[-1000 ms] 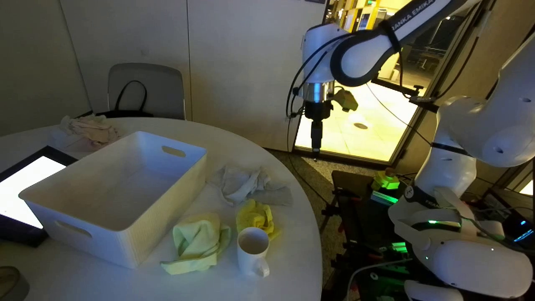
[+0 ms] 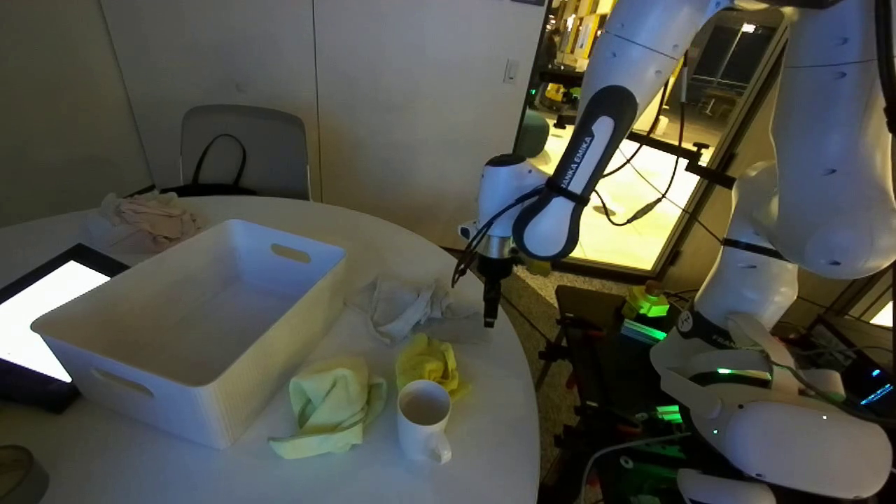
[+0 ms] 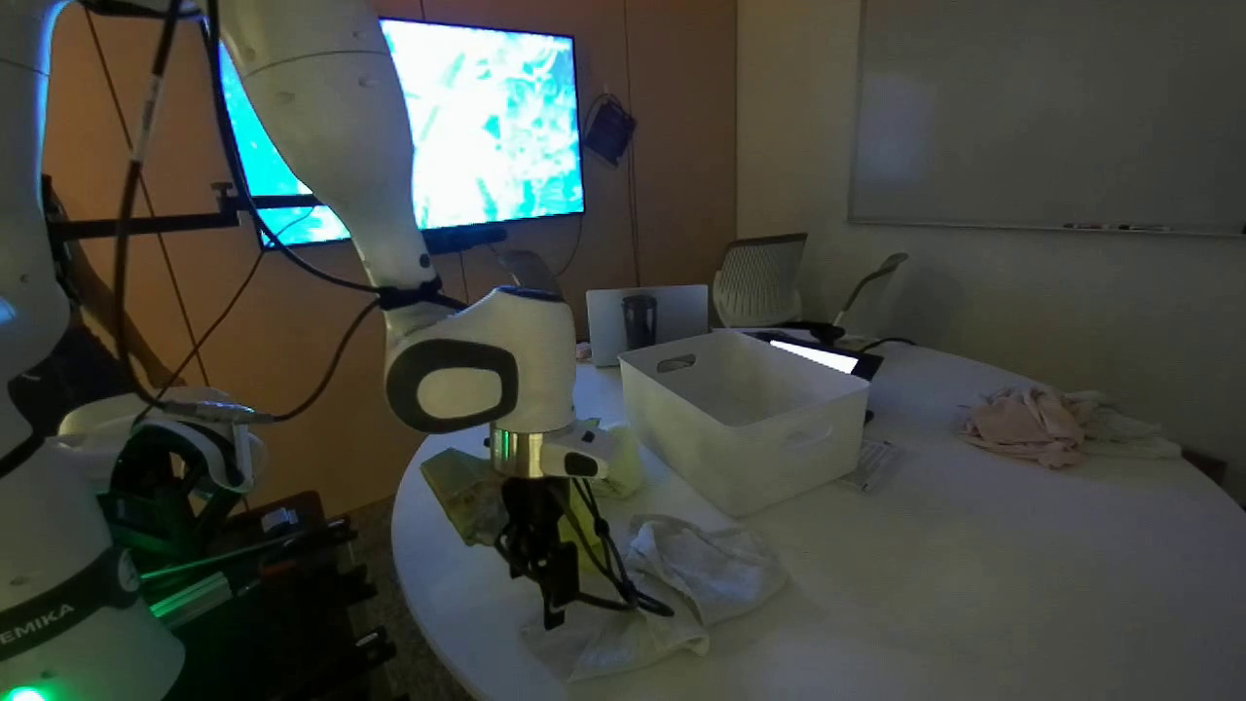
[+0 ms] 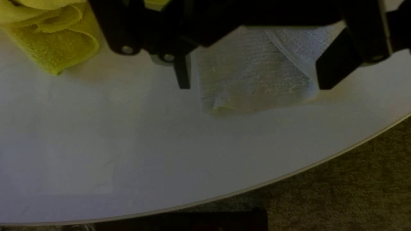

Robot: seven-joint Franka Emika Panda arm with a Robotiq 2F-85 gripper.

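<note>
My gripper hangs low over the near-right edge of the round table, pointing down. In the wrist view its fingers stand wide apart, and the gripper is open. Between and beyond the fingertips shows the end of a greyish-white cloth, lying on the table; whether the fingers touch it I cannot tell. This crumpled white cloth stretches toward the bin. A yellow cloth lies close to it, and a pale green-yellow cloth is bunched farther left.
A large white bin with handle slots, empty as far as I see, takes up the table's middle. A white mug stands beside the yellow cloth. Pinkish cloths and a lit screen lie past the bin. The table edge is near.
My arm has come down and to the left in exterior view 1, bringing the gripper from beyond the table edge to the white cloth's end. The cloths, mug and bin have stayed put.
</note>
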